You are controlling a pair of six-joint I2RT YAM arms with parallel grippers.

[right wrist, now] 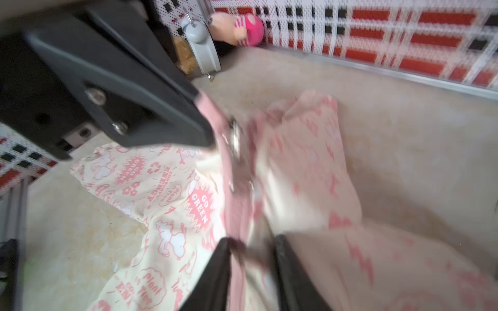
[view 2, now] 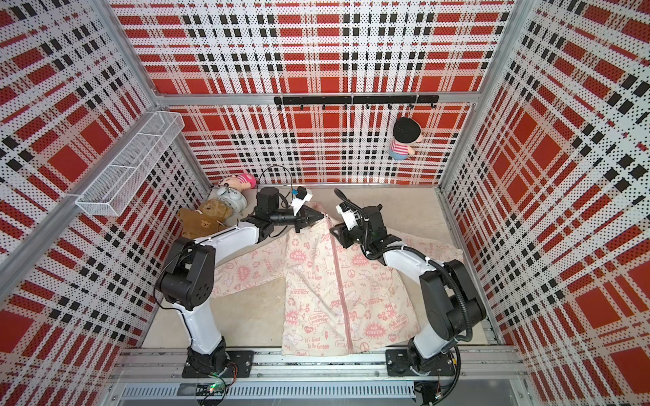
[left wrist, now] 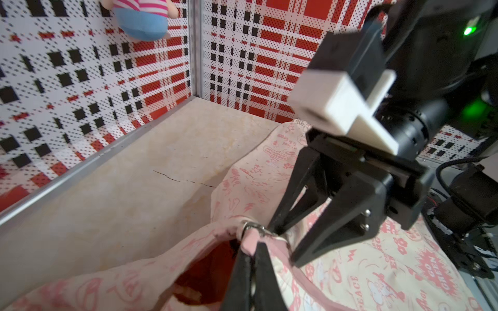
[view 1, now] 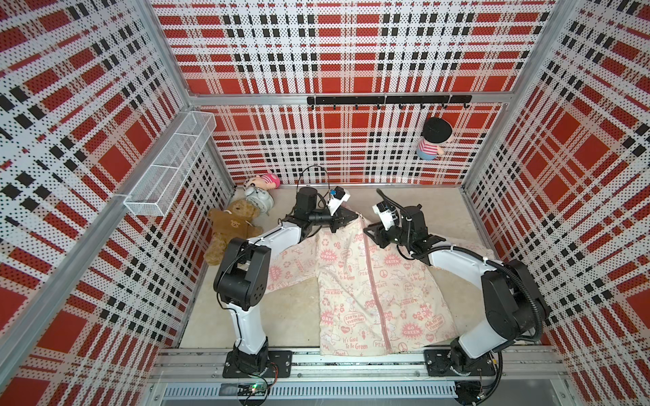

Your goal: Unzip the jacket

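The cream jacket (view 1: 352,304) with pink print lies spread out, its pink zipper (view 2: 342,297) running down the middle. At the collar my left gripper (view 1: 353,216) is shut on the pink top end of the zipper band (left wrist: 250,239), its tip lifting the collar slightly. Just right of it and a little lower, my right gripper (view 1: 371,233) is part open, its fingertips at the zipper band beside the pull. The right wrist view is blurred there, so whether anything is between those fingers is unclear.
Plush toys (view 1: 233,230) crowd the left back corner. A wire basket (view 1: 162,176) is on the left wall, a doll (view 1: 433,138) hangs on the back wall, and bare table (view 1: 447,206) shows at back right.
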